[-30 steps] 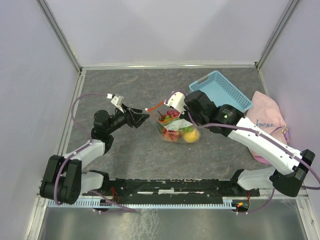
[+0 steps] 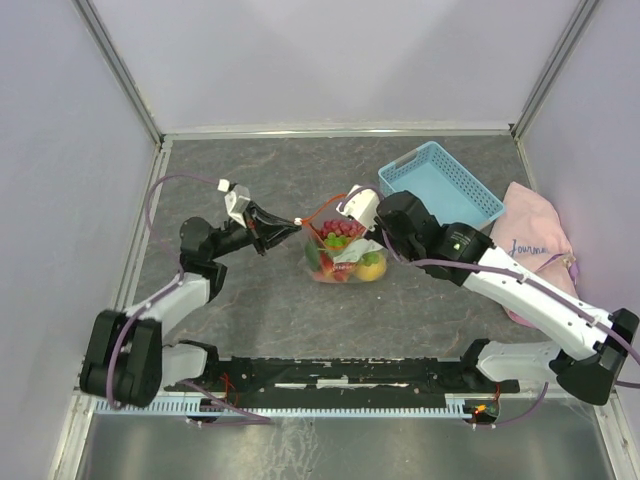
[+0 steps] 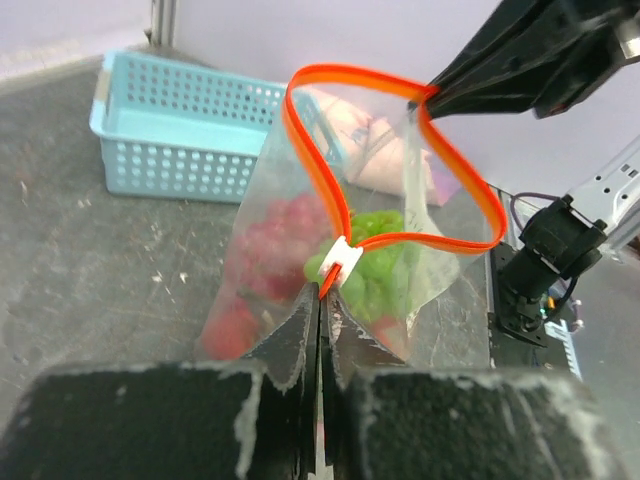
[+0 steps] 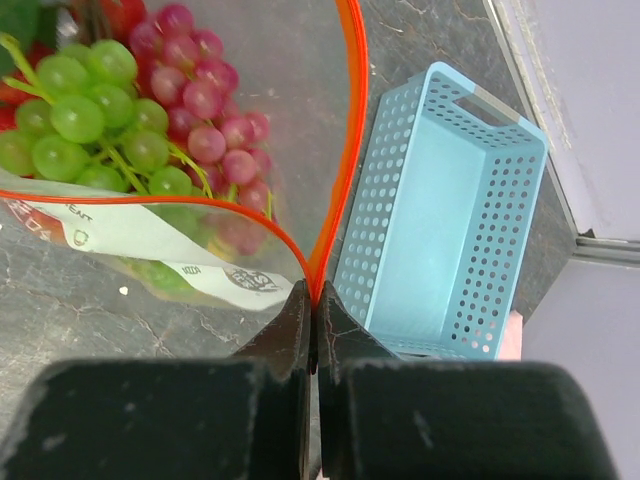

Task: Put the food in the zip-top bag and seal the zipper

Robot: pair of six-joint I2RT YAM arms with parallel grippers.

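Observation:
A clear zip bag with an orange zipper holds red grapes (image 4: 205,140), green grapes (image 4: 80,115) and, in the top view, yellow fruit (image 2: 370,267) and red fruit. My left gripper is shut on the bag's white zipper slider (image 3: 342,258) at the zipper's end. On the bag's far side, my right gripper is shut at the orange zipper edge (image 4: 348,150). The bag's mouth stands open between the two grippers.
An empty light-blue basket (image 2: 442,180) stands at the back right, behind the bag. A pink cloth bag (image 2: 530,230) lies at the right edge. The table's left and front areas around the arms are mostly bare.
My left arm has shifted slightly about the bag's left end, and more of the red grapes now shows in the top view. The right arm has moved only slightly.

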